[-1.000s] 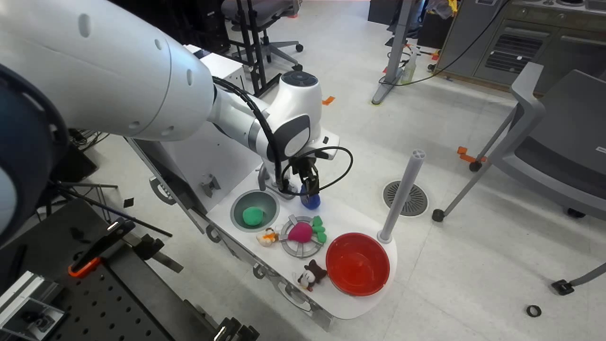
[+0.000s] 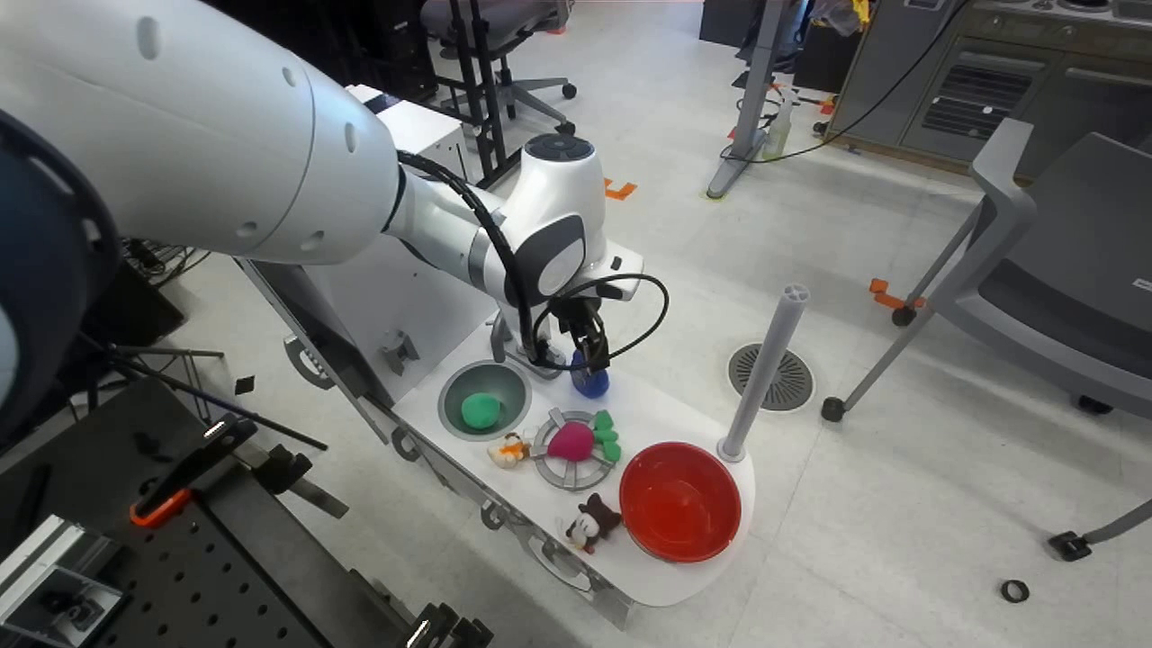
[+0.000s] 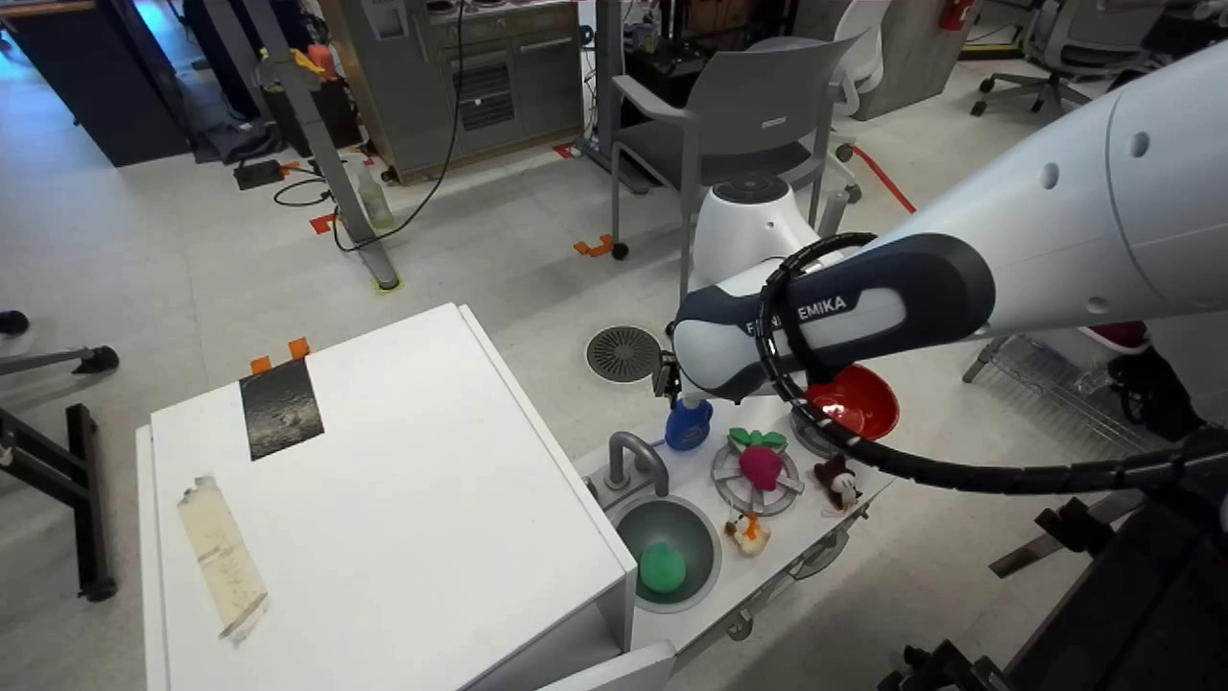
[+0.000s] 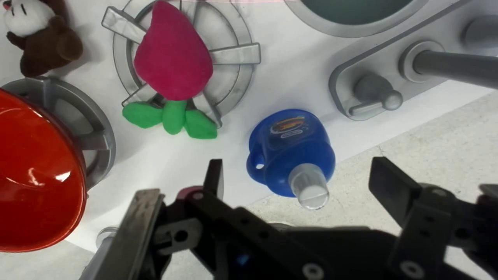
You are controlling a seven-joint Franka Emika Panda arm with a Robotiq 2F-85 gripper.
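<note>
Near the counter's back edge stands a blue bottle (image 4: pixel 291 147) with a clear cap and a side handle. In the wrist view it lies between the open fingers of my gripper, apart from both of them. Exterior view 1 shows the gripper (image 2: pixel 584 337) over the bottle (image 2: pixel 590 382), partly covering it. A magenta plush fruit with green leaves (image 4: pixel 173 56) rests on a grey burner ring (image 4: pixel 240 77). The red bowl (image 4: pixel 37 186) sits on another burner. A green round object (image 2: pixel 481 409) is in the grey sink (image 2: pixel 451 393).
The grey faucet (image 3: pixel 640 455) and its knob (image 4: pixel 376 91) are close to the bottle. A brown-and-white plush toy (image 2: pixel 593 522) and a cream-and-orange one (image 2: pixel 508 450) lie along the front. A grey post (image 2: pixel 763 373) rises behind the bowl.
The arm has shifted very slightly to the left in exterior view 1. The bottle, bowl and toys have kept their places.
</note>
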